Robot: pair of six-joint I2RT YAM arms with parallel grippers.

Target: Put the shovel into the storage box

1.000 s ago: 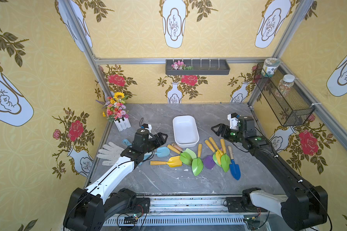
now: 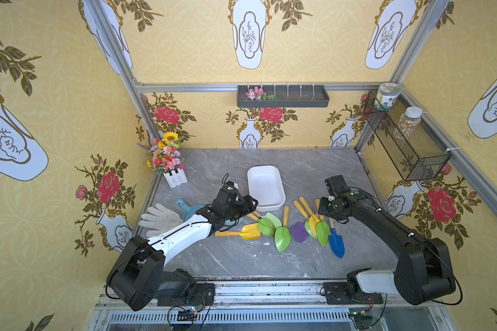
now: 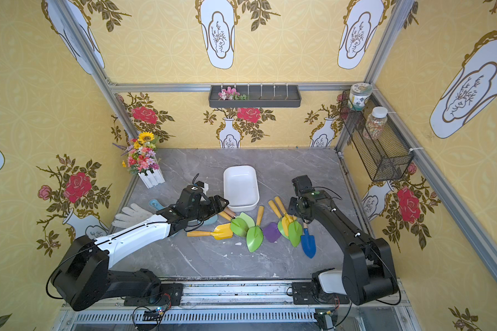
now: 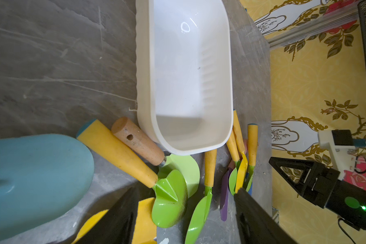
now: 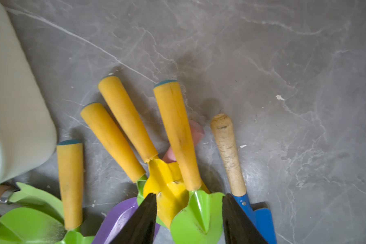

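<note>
The white storage box (image 2: 266, 186) stands empty at the middle of the table. A row of shovels lies in front of it: yellow (image 2: 250, 231), green (image 2: 282, 238), purple (image 2: 299, 232), blue (image 2: 336, 243) and others, some overlapping. My left gripper is open above the left shovels, just front-left of the box, with nothing held. My right gripper is open over the right cluster, pointing down above a green shovel with a yellow handle (image 5: 175, 134).
Gloves (image 2: 160, 219) lie at the left, with a flower pot (image 2: 175, 177) behind them. A wire shelf with jars (image 2: 407, 124) hangs on the right wall. The back of the table is clear on both sides of the box.
My left gripper has moved right toward the shovels. My right gripper swung down over the right cluster. The shovels look unmoved.
</note>
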